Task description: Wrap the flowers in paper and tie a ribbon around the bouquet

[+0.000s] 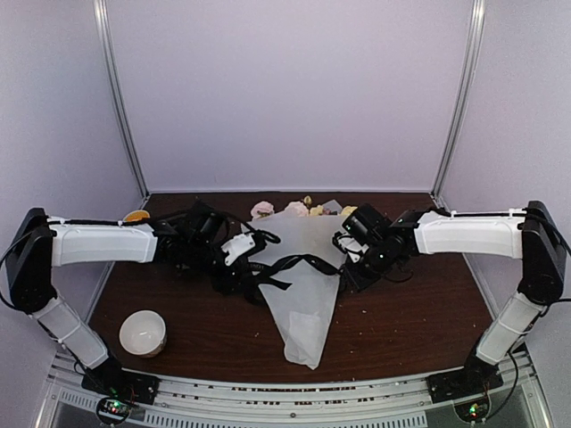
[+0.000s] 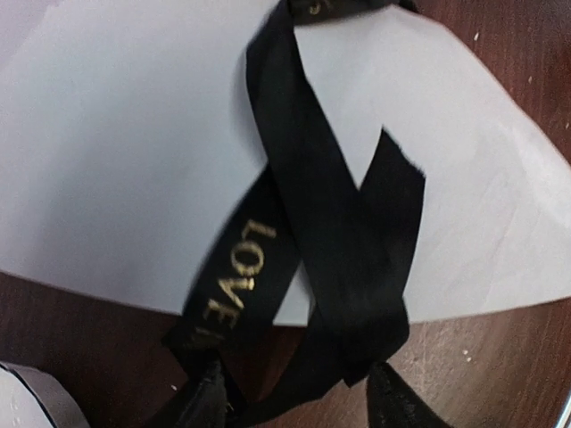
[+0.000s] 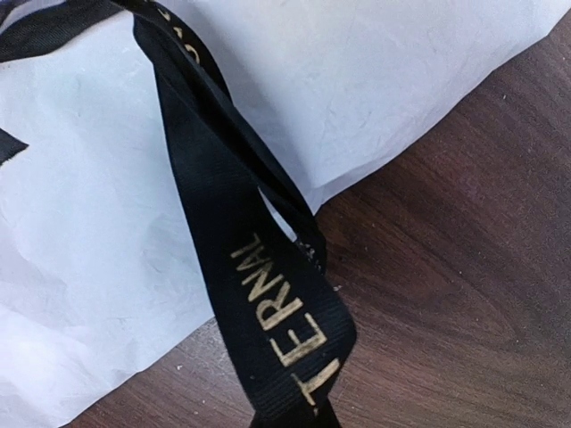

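The bouquet lies on the table in white wrapping paper (image 1: 308, 330), its pink and yellow flowers (image 1: 297, 209) at the far end. A black ribbon (image 1: 299, 262) with gold lettering crosses the paper. My right gripper (image 1: 350, 278), on the right of the bouquet, is shut on a ribbon length (image 3: 268, 330) that runs slack from the paper's middle. Over the left edge of the paper, my left gripper holds its fingers (image 2: 207, 397) apart, with loose, folded ribbon (image 2: 348, 294) in and before the gap. Whether both fingers touch the ribbon cannot be seen.
A white bowl (image 1: 143, 333) stands at the front left. Something orange (image 1: 136, 216) shows at the back left, partly behind my left arm. The table's front right (image 1: 401, 339) is clear.
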